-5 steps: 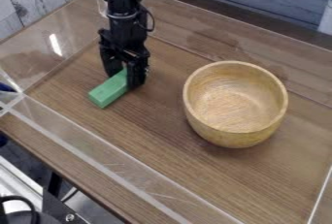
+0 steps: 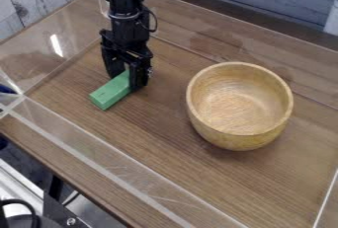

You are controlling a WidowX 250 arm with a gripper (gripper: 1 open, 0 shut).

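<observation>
My black gripper (image 2: 123,62) reaches down from the top centre of the view to a green, elongated block (image 2: 110,94) lying on the wooden table. Its lower end is at the block's upper end and partly covers it; whether the fingers are open or shut on it is too dark and small to tell.
A large round wooden bowl (image 2: 238,104) sits to the right on the wooden table (image 2: 185,183). The front and right of the table around the bowl are mostly clear. A small dark object, cut off, is at the lower left edge.
The gripper and block look very slightly shifted at most; otherwise the scene is much as it was.
</observation>
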